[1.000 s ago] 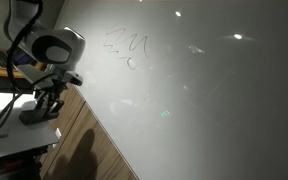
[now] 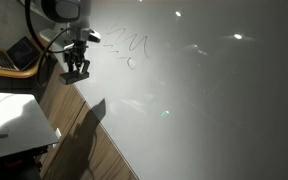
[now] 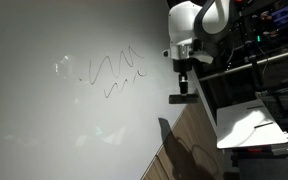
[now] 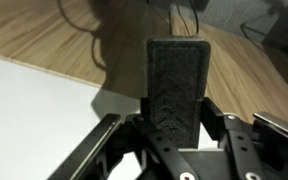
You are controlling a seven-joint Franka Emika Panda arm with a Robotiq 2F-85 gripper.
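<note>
A dark, flat block like a whiteboard eraser (image 4: 176, 85) sticks out from between the fingers in the wrist view. My gripper is shut on it. In exterior view 1 the eraser (image 2: 74, 76) hangs below the gripper (image 2: 76, 62), in the air near the left edge of the whiteboard (image 2: 204, 110). The second exterior view shows the same eraser (image 3: 183, 99) beside the board's edge, apart from the black scribbles (image 3: 114, 68) drawn on the whiteboard (image 3: 64, 130).
A small white table (image 2: 22, 122) stands at the lower left, with a dark thin item (image 3: 263, 125) on it. A laptop (image 2: 22, 54) rests on a chair behind. Wood flooring (image 2: 92, 150) runs between table and board.
My gripper has risen from the white table and moved toward the whiteboard, carrying the eraser. The table top is more exposed now.
</note>
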